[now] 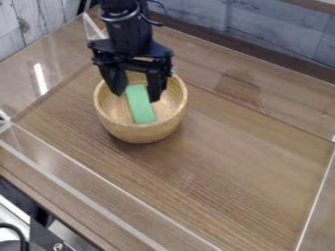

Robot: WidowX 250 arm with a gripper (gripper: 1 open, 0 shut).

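A round tan bowl (170, 118) sits on the wooden table in the upper middle, with a green block (139, 108) lying in it. My black gripper (132, 80) hangs over the back part of the bowl, above the block's far end. It is open, one finger to the left and one to the right, and nothing shows held between them.
The wooden table (236, 186) is clear to the right and in front of the bowl. A pale grey wall shows at the upper left edge, and a dark cable lies at the lower left corner.
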